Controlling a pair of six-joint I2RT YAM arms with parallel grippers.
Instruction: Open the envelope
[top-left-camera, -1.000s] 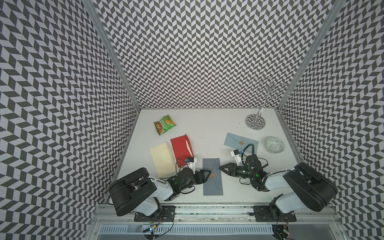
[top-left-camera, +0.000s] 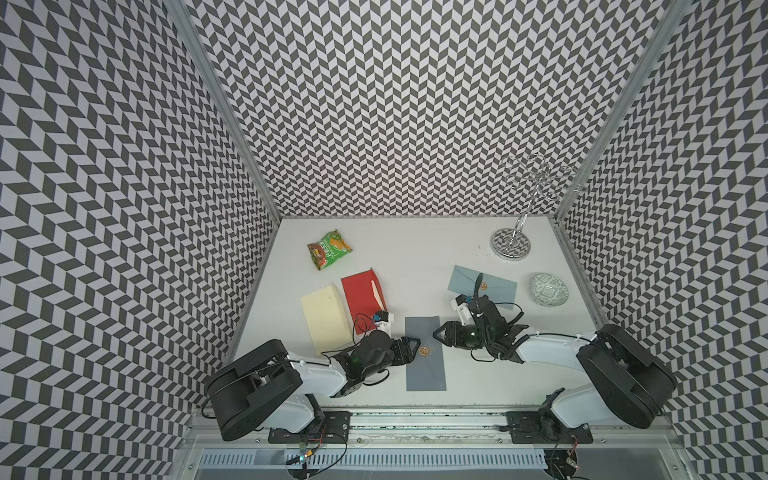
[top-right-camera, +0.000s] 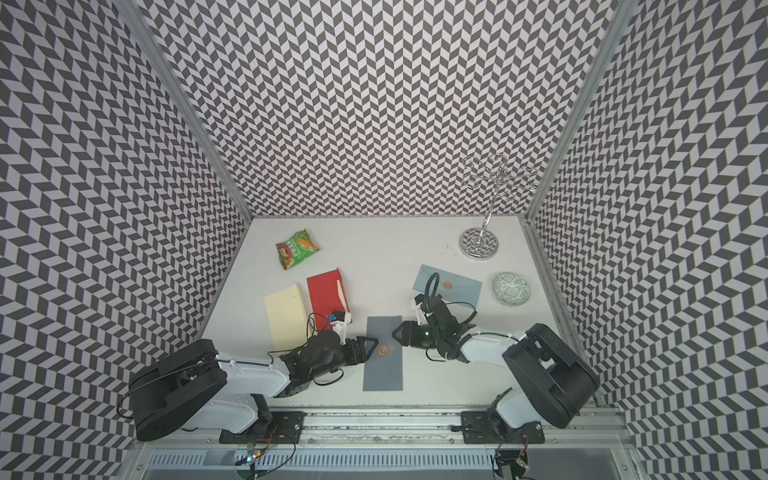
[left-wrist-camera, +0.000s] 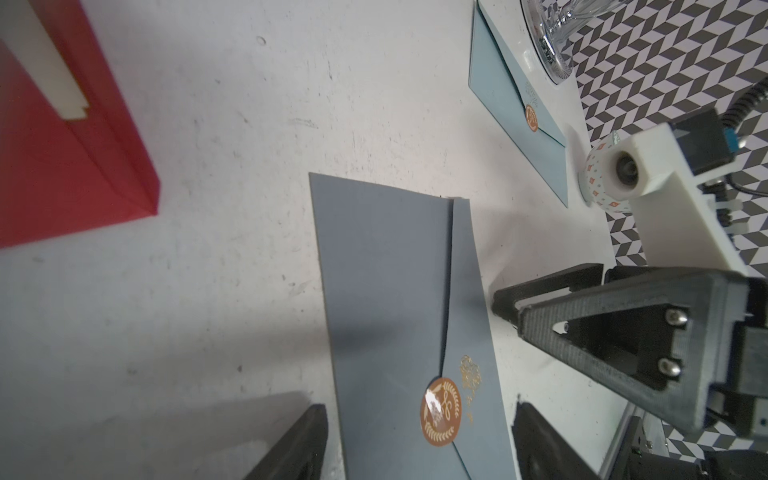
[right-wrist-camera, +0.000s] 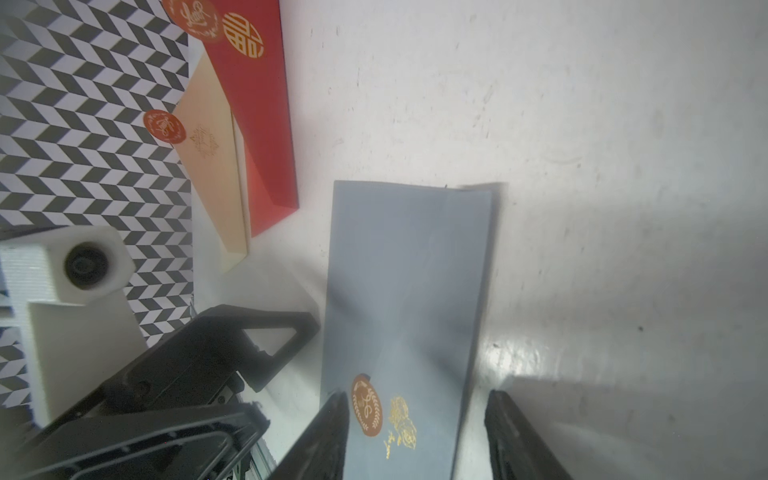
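Note:
The grey-blue envelope (top-left-camera: 425, 374) lies flat at the front middle of the table, an orange round seal (left-wrist-camera: 441, 410) on its flap. From its left side my left gripper (top-left-camera: 413, 350) reaches over it, open, fingers (left-wrist-camera: 300, 444) wide apart. My right gripper (top-left-camera: 439, 335) stands at the envelope's right edge. Its fingers (right-wrist-camera: 324, 440) are apart as well, and in the right wrist view they appear on either side of that edge. No paper shows pinched between either pair. How high the fingertips stand above the paper, I cannot tell.
Left of the left gripper lie a red envelope (top-left-camera: 361, 294) and a cream one (top-left-camera: 323, 316). A light blue envelope (top-left-camera: 500, 288) is behind the right gripper, near a patterned round object (top-left-camera: 549, 289) and a metal stand (top-left-camera: 511, 245). A snack bag (top-left-camera: 329, 249) sits back left.
My right gripper has swung slightly left and farther back, and its fingers look wider than a second ago. The left arm's elbow has shifted, its gripper staying nearly in place. The envelope has not moved.

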